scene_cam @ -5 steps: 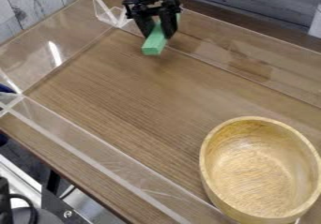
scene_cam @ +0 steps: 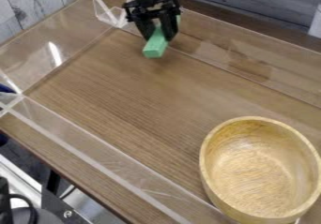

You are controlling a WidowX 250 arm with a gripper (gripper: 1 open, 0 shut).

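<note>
My black gripper (scene_cam: 153, 17) is at the top centre, at the back of the wooden table, shut on a green block-like object (scene_cam: 156, 44) that points down toward the tabletop. Whether the object rests on the table is hard to tell. Part of it is hidden behind the gripper.
A large round light-wood bowl (scene_cam: 257, 169) stands at the bottom right. Clear plastic edging runs along the left and back of the wooden table (scene_cam: 131, 115). The middle of the tabletop is clear. A grey panelled wall is behind.
The gripper and the green object have shifted very slightly; otherwise the scene looks the same.
</note>
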